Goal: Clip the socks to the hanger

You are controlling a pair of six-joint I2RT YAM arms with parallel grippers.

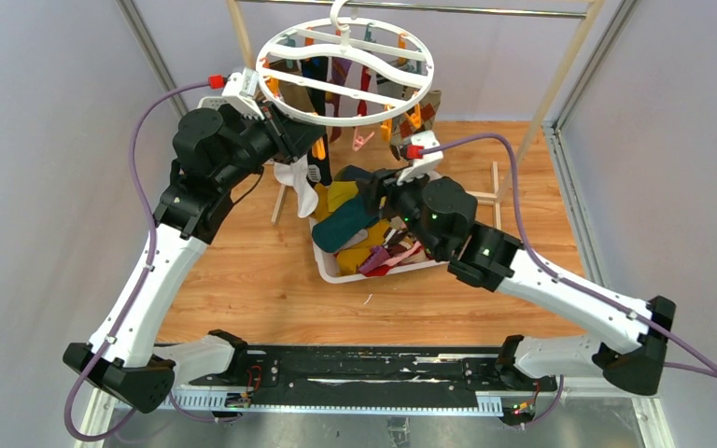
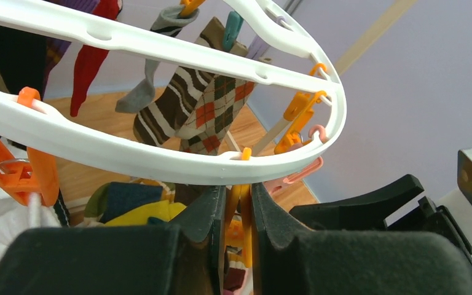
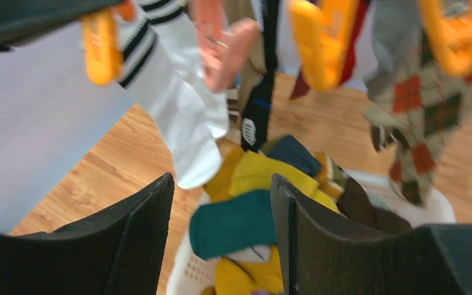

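The white round hanger [image 1: 345, 119] hangs at top with socks and coloured clips. My left gripper is shut on an orange clip [image 2: 244, 233] hanging from the rim. My right gripper is open below the hanging clips, nothing between its fingers. Socks hang from the hanger, among them an argyle sock [image 2: 215, 110] and a white striped sock [image 3: 184, 138].
A white basket [image 1: 331, 271] of loose socks [image 3: 233, 221] sits under the hanger. A wooden rack [image 1: 560, 75] stands behind. The wooden floor around the basket is mostly clear.
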